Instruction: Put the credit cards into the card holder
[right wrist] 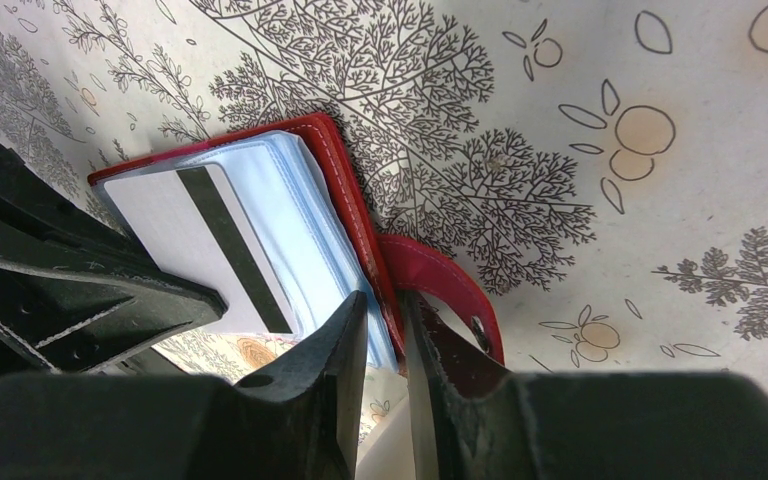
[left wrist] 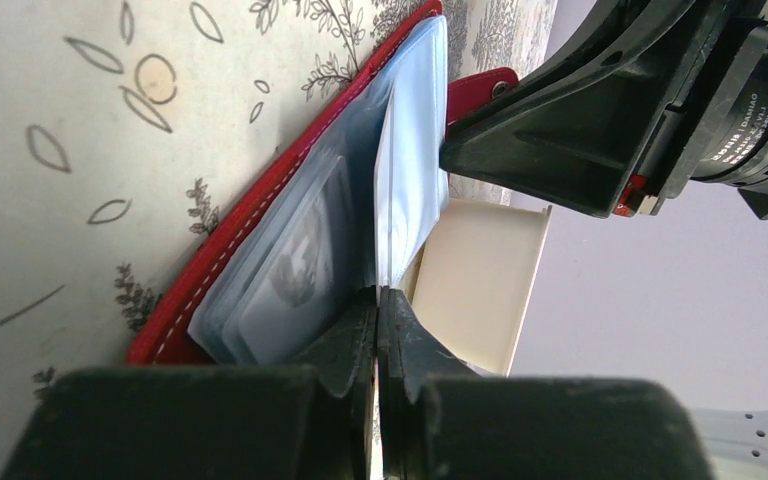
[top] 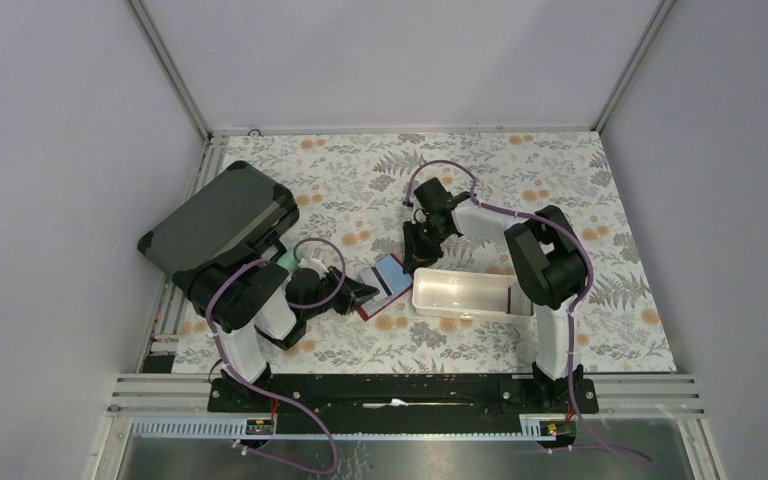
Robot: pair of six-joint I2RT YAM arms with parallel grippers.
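The red card holder (right wrist: 350, 190) lies spread on the table, with clear bluish sleeves inside. A white card with a dark stripe (right wrist: 195, 250) lies over the sleeves. My left gripper (top: 373, 291) is shut on this card; the left wrist view shows the white card (left wrist: 384, 190) edge-on, running into its fingertips. Part of the card seems to be within a sleeve, but how deep is hidden. At the holder's other end, my right gripper stands part open, its fingers on either side of the sleeve and red cover edge; whether both touch is unclear.
A cream tray (top: 460, 273) stands close beside the holder, under the right arm. A dark grey case (top: 220, 215) sits at the left, behind the left arm. Patterned table (top: 350, 180) lies free at the back.
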